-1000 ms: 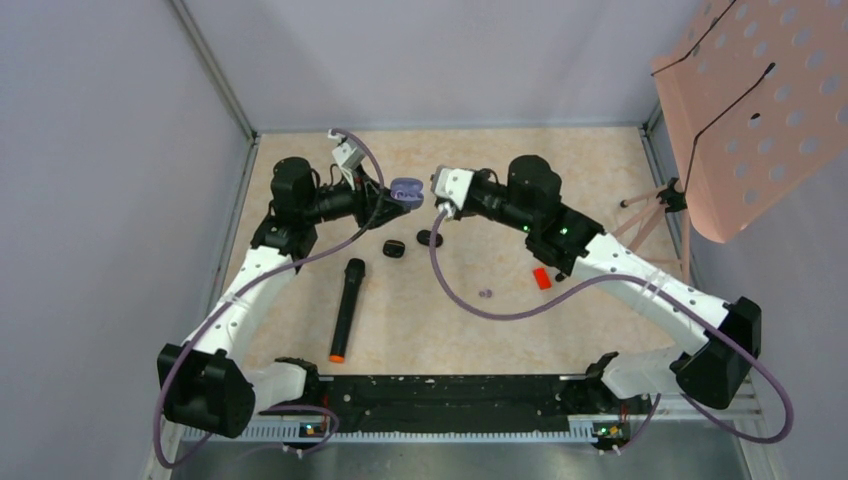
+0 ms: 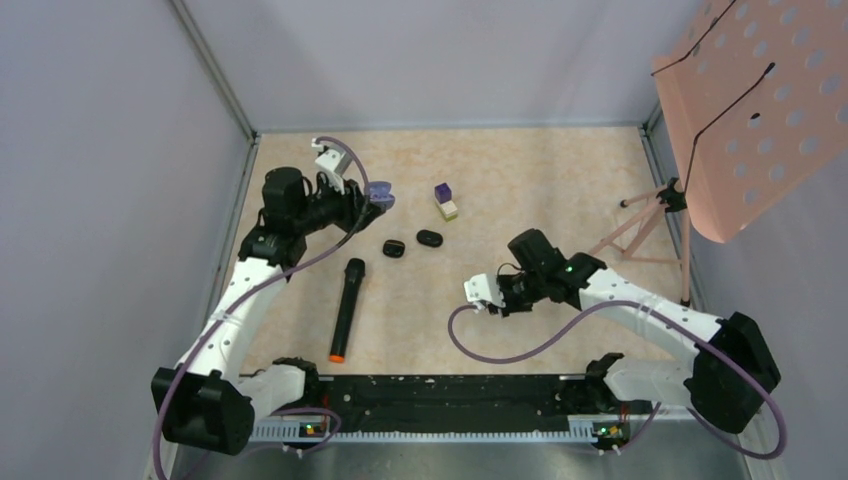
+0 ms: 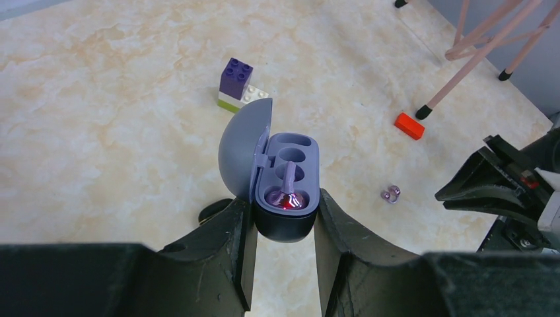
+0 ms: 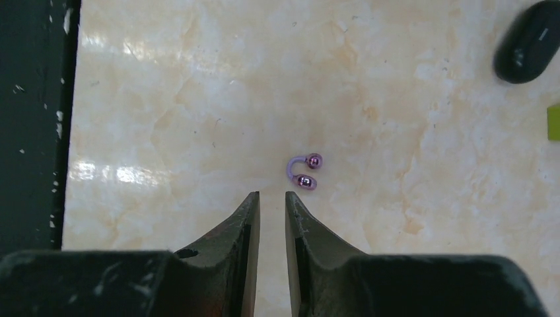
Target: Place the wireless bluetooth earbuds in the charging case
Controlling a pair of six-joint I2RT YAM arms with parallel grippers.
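My left gripper is shut on the open lilac charging case (image 3: 284, 172), held upright with its lid to the left and a red-purple earbud (image 3: 285, 199) in one well. On the table lies a small earbud piece (image 4: 305, 181), two purple-metallic ends joined by a lilac loop. In the right wrist view it sits just beyond the fingertips of my right gripper, which is part open with nothing visible between its fingers. In the top view the right gripper's arm hides that piece.
Purple and cream bricks (image 2: 447, 208), two black oval objects (image 2: 429, 238), a black microphone (image 2: 348, 310) and a red brick (image 3: 409, 126) lie around. A pink stand (image 2: 660, 215) is at the right. The table's front edge borders a dark strip.
My right gripper has moved from beside the held case down toward the front and right, over the small piece on the table. My left gripper and case moved slightly left.
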